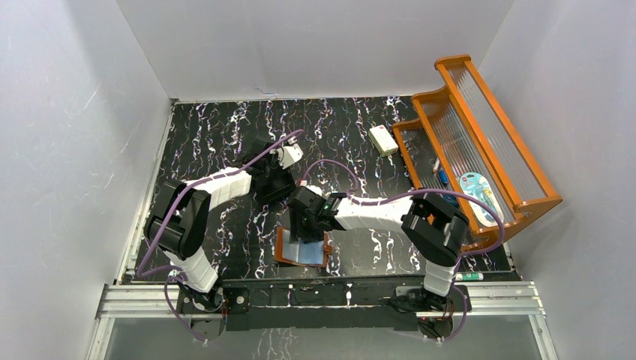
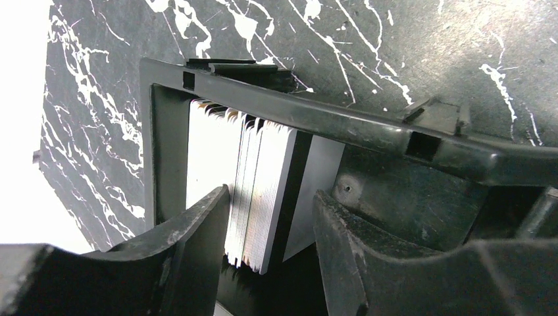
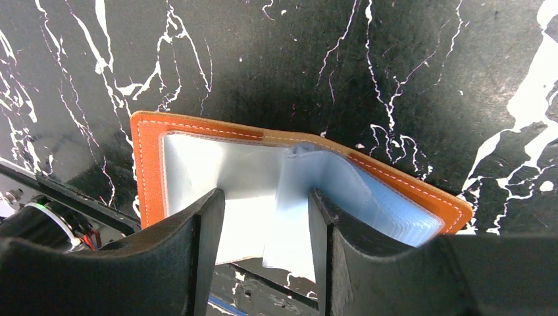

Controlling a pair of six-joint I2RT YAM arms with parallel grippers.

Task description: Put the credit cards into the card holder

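In the left wrist view a stack of white cards (image 2: 263,178) stands on edge inside a black box (image 2: 161,197). My left gripper is part open over the stack, one finger (image 2: 210,217) by the stack's face and the other (image 2: 332,217) past its far side. Whether either finger touches a card, I cannot tell. The orange-edged card holder (image 3: 151,171) lies spread open on the table, with clear sleeves (image 3: 368,197) inside. Above its middle, my right gripper is part open, its fingers either side of a raised clear sleeve; no card shows between them.
A wooden rack (image 1: 480,142) with clear panels stands at the right, holding a packaged item (image 1: 481,196). A small white box (image 1: 383,140) lies at the back right. Dark marbled table is free behind both arms.
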